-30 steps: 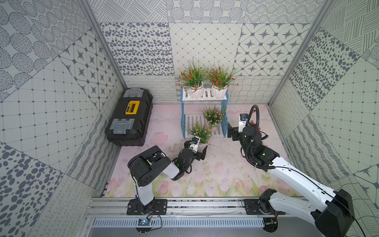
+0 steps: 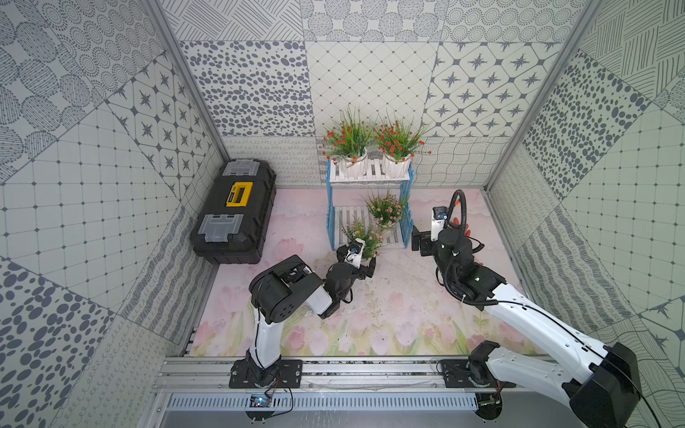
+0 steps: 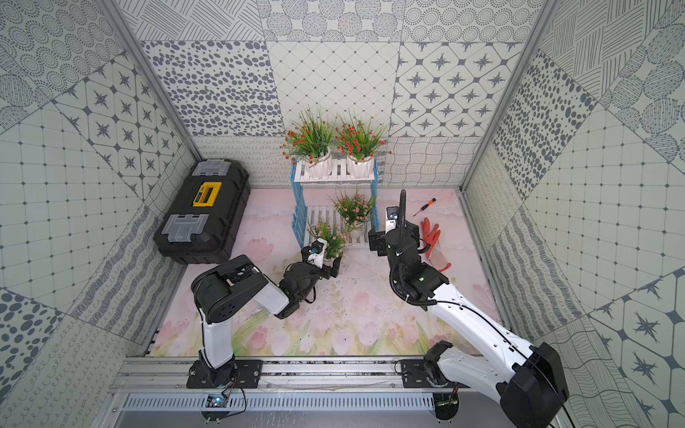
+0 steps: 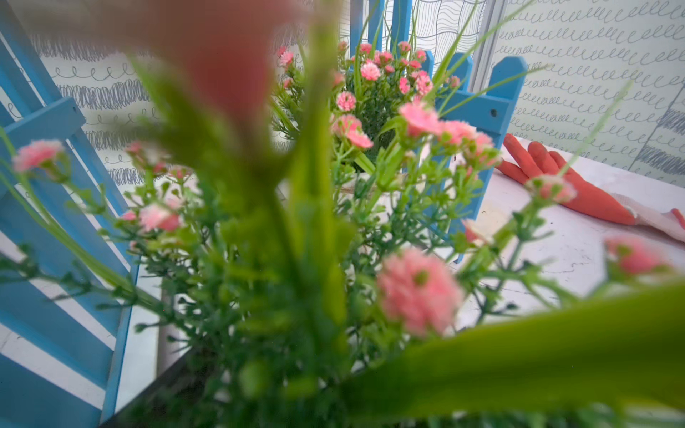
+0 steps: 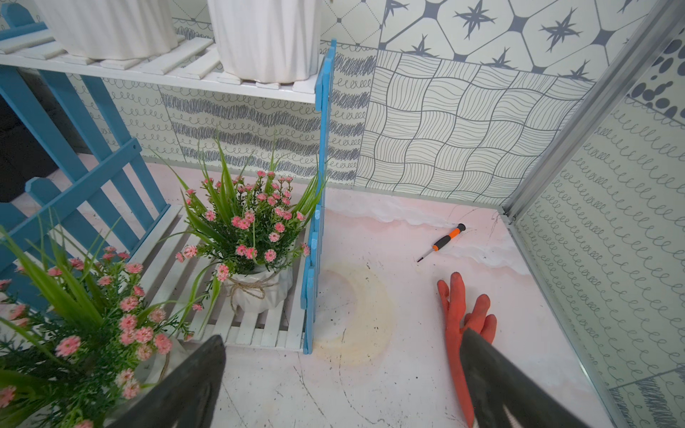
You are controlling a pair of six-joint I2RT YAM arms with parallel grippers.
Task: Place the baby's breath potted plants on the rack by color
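The blue-and-white rack (image 2: 347,214) has two red-flowered plants, in white pots on its top shelf. On its lower shelf, at the right, stands a pink-flowered plant (image 5: 258,249). A second pink-flowered plant (image 2: 367,235) is at the lower shelf's front edge; its blooms fill the left wrist view. My left gripper (image 2: 357,259) is at this plant's pot, its fingers apart on either side; whether they touch the pot is hidden by foliage. Right of the rack, my right gripper stands open and empty.
A red glove (image 5: 463,335) and a screwdriver (image 5: 442,241) lie right of the rack. A black toolbox (image 2: 235,210) sits at the left. The table's front middle is clear, and the lower shelf's left part (image 2: 342,217) looks bare.
My left gripper has moved slightly back and right, with its arm following. The front plant appears almost in the same place. The right arm is still.
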